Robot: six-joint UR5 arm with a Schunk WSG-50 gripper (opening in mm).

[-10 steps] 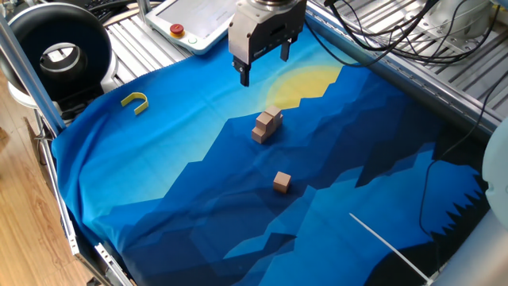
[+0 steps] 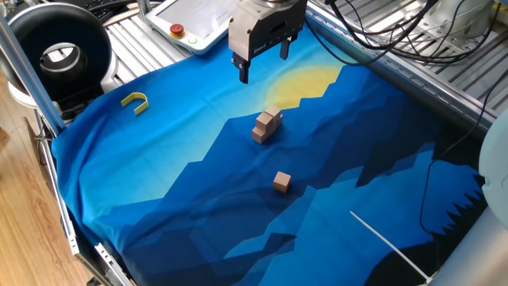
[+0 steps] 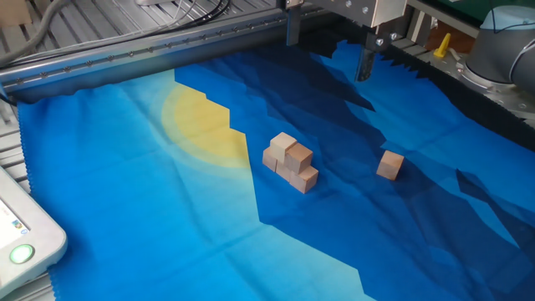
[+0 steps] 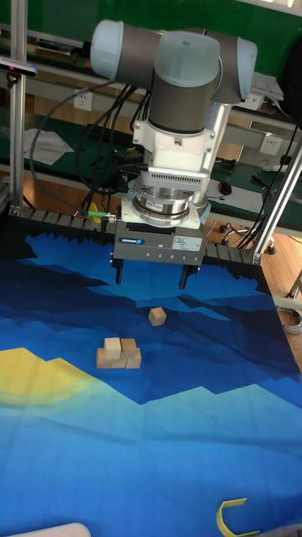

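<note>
On the dark blue part of the cloth stands a small stack of wooden cubes [image 3: 294, 160], a lower row with two cubes on top. A single wooden cube [image 2: 282, 182] lies on the cloth apart from the stack; exterior view 3 shows this loose cube [image 4: 157, 316] behind the stack [image 4: 118, 353] and to its right. High over the cloth hangs my gripper [image 2: 264, 65], its two fingers wide apart with nothing between them. In exterior view 3 the open gripper [image 4: 150, 279] is well clear of every cube.
A yellow hook-shaped piece [image 2: 136, 102] lies near the cloth's edge. A teach pendant with a red button [image 2: 176, 29] rests beside the cloth. One thin white stick [image 2: 390, 245] lies at lower right in exterior view 1. Much of the cloth is bare.
Hardly anything differs. The gripper shows at most a very slight shift, still open, and the cubes have stayed where they were.
</note>
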